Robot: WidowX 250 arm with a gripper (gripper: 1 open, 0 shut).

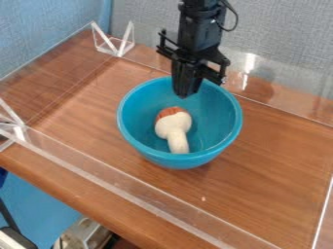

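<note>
A teal bowl point(221, 131) sits on the wooden table. Inside it lies a toy mushroom point(174, 126), its red-speckled cap toward the back and white stem toward the front. My black gripper point(184, 89) hangs over the back part of the bowl, behind and above the mushroom, with its fingers pointing down and close together. Nothing shows between them.
A white bracket point(113, 45) stands at the back left corner, and another white fixture point(11, 124) at the left edge. Clear panels line the table's edges. Bare wood point(270, 180) lies right of the bowl.
</note>
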